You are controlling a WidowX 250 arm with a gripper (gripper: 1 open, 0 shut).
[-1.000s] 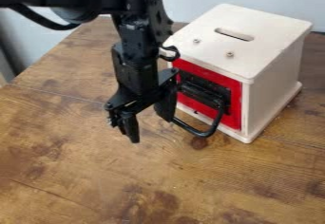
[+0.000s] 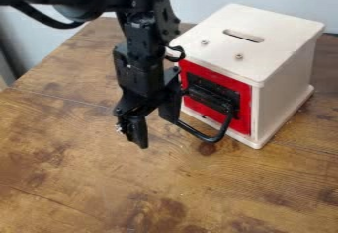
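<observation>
My black gripper (image 2: 148, 122) hangs pointing down over the wooden table, left of a pale wooden box (image 2: 244, 44). Its fingers stand apart with nothing visible between them. The box has a slot and two screws on top, and a red front panel (image 2: 242, 124) with a black latch or hinged piece (image 2: 211, 96). A black bar-like handle reaches down from the front beside my gripper; my arm hides part of the panel's left side.
The wooden table (image 2: 79, 178) is clear in the foreground and to the left. A white wall stands behind the box, and a cable loops at the upper left.
</observation>
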